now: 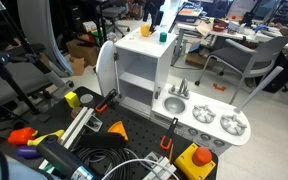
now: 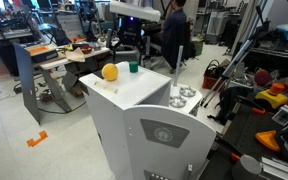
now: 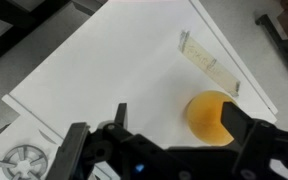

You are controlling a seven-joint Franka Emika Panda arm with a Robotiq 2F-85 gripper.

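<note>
A yellow cup-like object [image 1: 145,30] and a green cup [image 1: 163,37] stand on top of the white cabinet [image 1: 139,68]. Exterior view 2 shows the yellow object [image 2: 109,72] near the left of the cabinet top and the green cup [image 2: 134,67] farther back. In the wrist view my gripper is open above the cabinet top, with bare white surface and part of the yellow object [image 3: 206,118] visible below the gap. The right finger overlaps the yellow object's edge. No contact can be made out, and the green cup is out of this view.
A strip of tape [image 3: 210,66] lies on the cabinet top. Beside the cabinet is a white surface with a sink [image 1: 174,105] and stove burners [image 1: 204,114]. The cabinet door [image 2: 164,140] stands open. A red-and-yellow button box [image 1: 196,160] is on the dark table.
</note>
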